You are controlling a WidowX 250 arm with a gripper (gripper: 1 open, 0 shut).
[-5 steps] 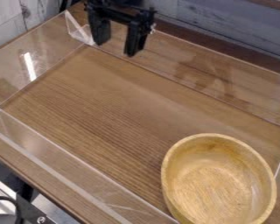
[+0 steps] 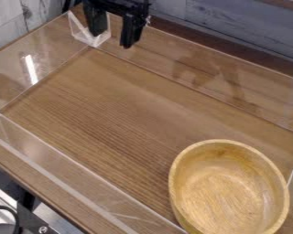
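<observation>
The dark gripper (image 2: 113,26) is at the top of the view, above the back left of the wooden tray floor, beside a pale, whitish object (image 2: 92,29) in the corner. Whether its fingers are open or shut, and whether anything is between them, I cannot tell.
A cream oval bowl (image 2: 229,187) sits at the front right. The wooden floor (image 2: 124,119) between the gripper and the bowl is clear, bounded by walls at the back and transparent edging at the left.
The gripper has moved up in the view, toward the back, and slightly left. The bowl has not moved.
</observation>
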